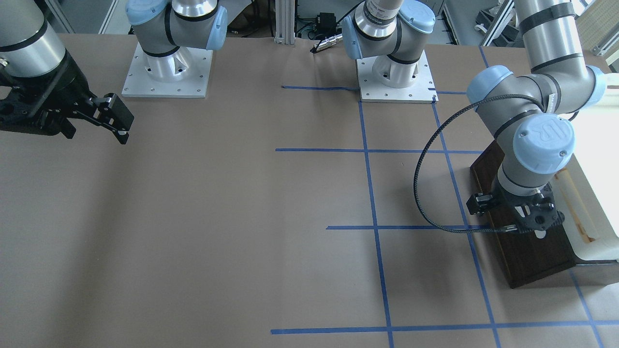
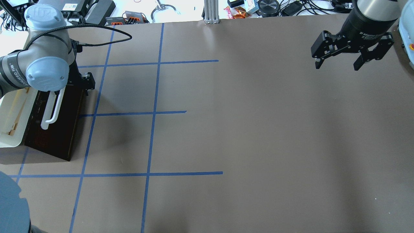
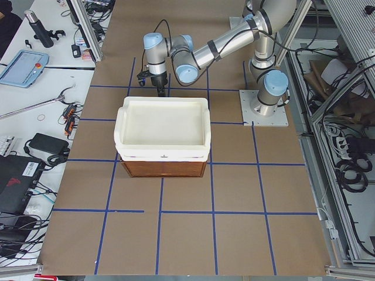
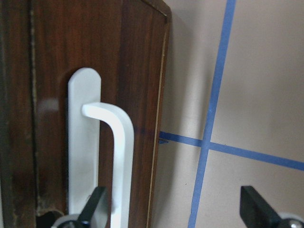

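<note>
A dark wooden box [image 1: 534, 261] carries a white vertical handle [image 4: 122, 161] on its side, seen close in the left wrist view and in the top view [image 2: 54, 108]. My gripper is low at that side, its fingers apart, one over the lower part of the handle's plate, the other over bare floor to the right. In the front view the gripper [image 1: 513, 211] hides most of the handle.
A white tray [image 3: 162, 129] sits on the box. The floor [image 1: 243, 203] with blue tape lines is clear beside it. Another black gripper [image 2: 353, 50] hangs at the far side, away from the box.
</note>
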